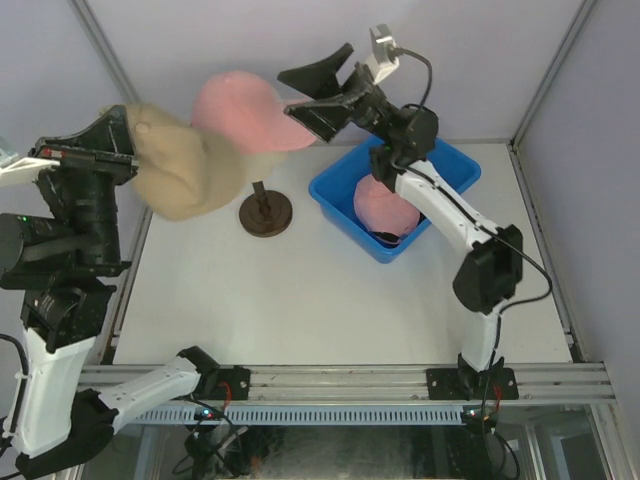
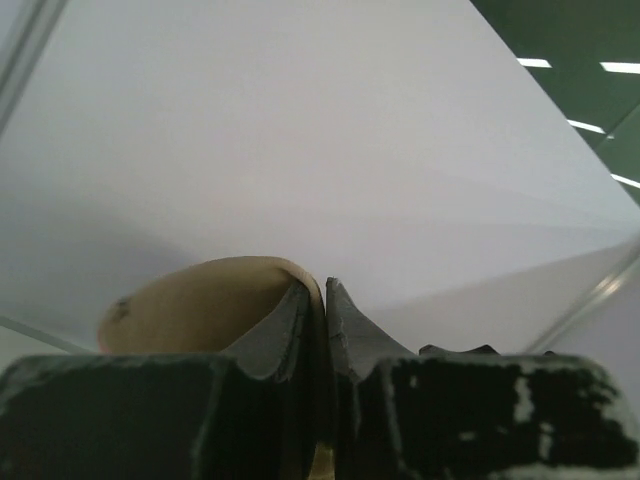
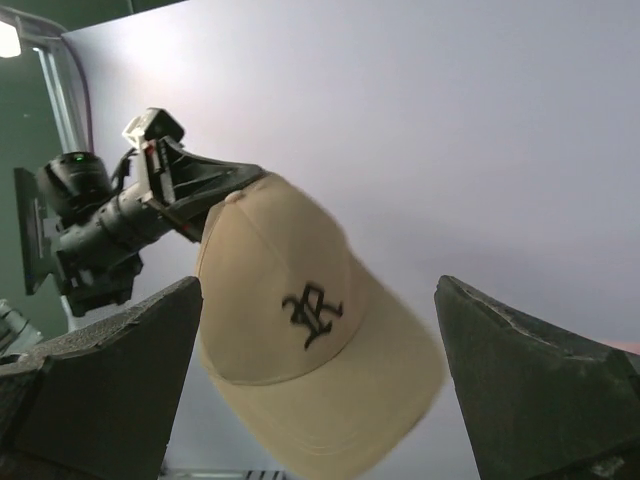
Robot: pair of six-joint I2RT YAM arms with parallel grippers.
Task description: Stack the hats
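A tan cap (image 1: pixel 180 165) with a dark emblem hangs in the air at the upper left of the top view. My left gripper (image 1: pixel 125 150) is shut on the cap's fabric at the crown side; in the left wrist view the cloth (image 2: pixel 205 300) runs between the fingertips. A pink cap (image 1: pixel 240 110) sits on a stand with a round brown base (image 1: pixel 266 212), partly covered by the tan cap. My right gripper (image 1: pixel 332 95) stands open, to the right of the pink cap's brim, with nothing between its fingers. In the right wrist view the tan cap (image 3: pixel 285 290) shows beyond its fingers.
A blue bin (image 1: pixel 330 198) stands at the back right, holding another pink cap (image 1: pixel 385 208); the right arm passes over it. The front and middle of the white table (image 1: pixel 300 310) are clear. Walls rise on the left, right and back.
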